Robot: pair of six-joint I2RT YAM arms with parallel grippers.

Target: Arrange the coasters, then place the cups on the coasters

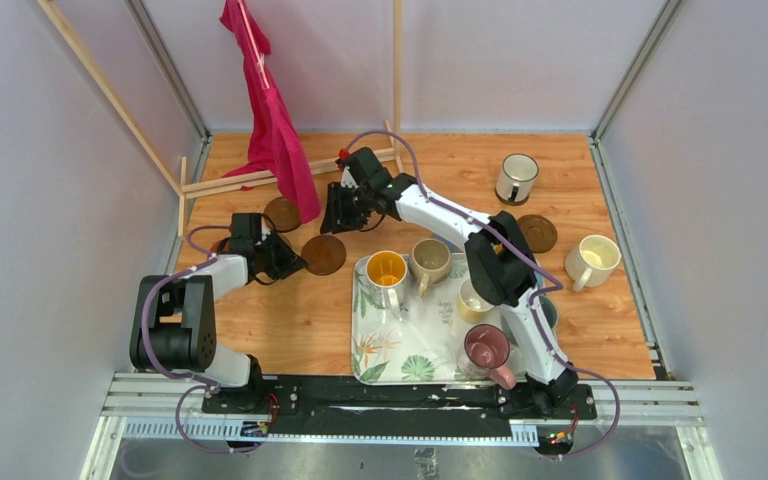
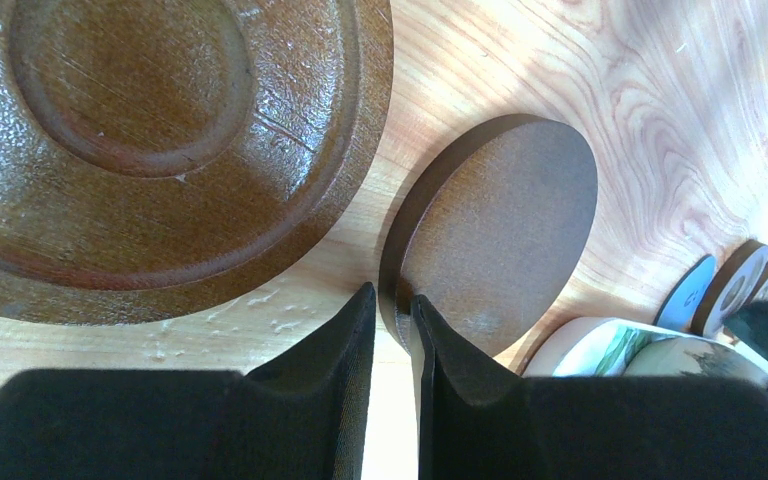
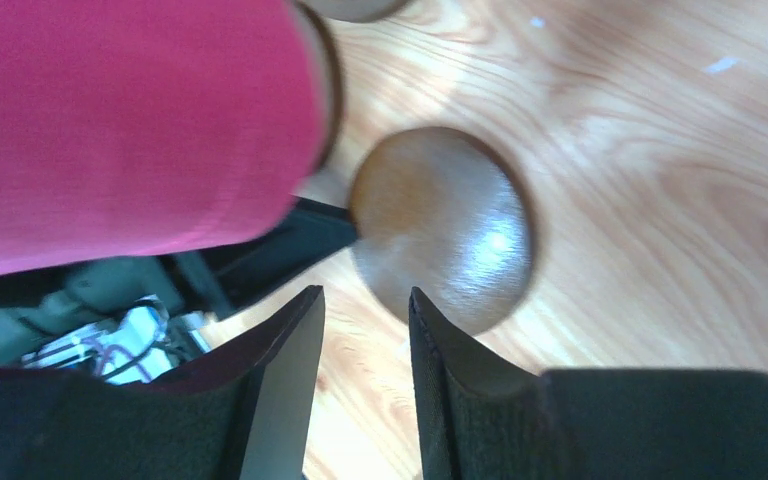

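Observation:
A brown round coaster lies left of the tray. My left gripper is shut on its near edge, fingertips at its rim; it shows as a smooth disc in the left wrist view. My right gripper hangs just above and behind that coaster, fingers part open with nothing between them; the coaster lies beyond its fingertips in the right wrist view. Several cups, among them an orange one and a grey-beige one, stand on the tray.
Another coaster lies under the hanging pink cloth by the wooden rack. A dark-rimmed mug, a coaster and a cream mug are at the right. The tray fills the front middle.

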